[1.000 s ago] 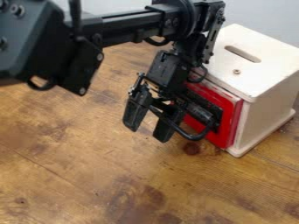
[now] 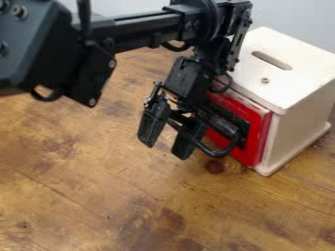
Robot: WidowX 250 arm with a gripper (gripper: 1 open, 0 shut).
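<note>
A white wooden box (image 2: pixel 295 78) with a slot in its top stands at the right, a red panel (image 2: pixel 252 145) on its left-facing side. My black gripper (image 2: pixel 167 132) is in front of that panel, pointed down, its two fingers parted with nothing visible between them. Part of the red panel is hidden behind the gripper and the arm.
The wooden floor (image 2: pixel 92 186) is clear to the left and in front. A pale wall (image 2: pixel 301 20) rises behind the box. The arm reaches across the top of the view from the left.
</note>
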